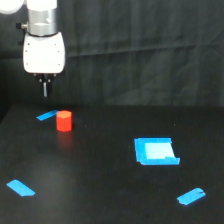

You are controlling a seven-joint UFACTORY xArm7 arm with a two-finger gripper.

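At the upper left hangs my gripper, pointing down in the camera view. Its fingers are small and dark here, so how far apart they stand cannot be made out. Below and a little to the right of it, a red block rests on the dark table, clear of the gripper. Farther right on the table is a square with a blue tape border and a white middle.
Blue tape strips mark the table: one behind the red block, one at the front left, one at the front right. A dark curtain hangs behind. Between block and square the surface is clear.
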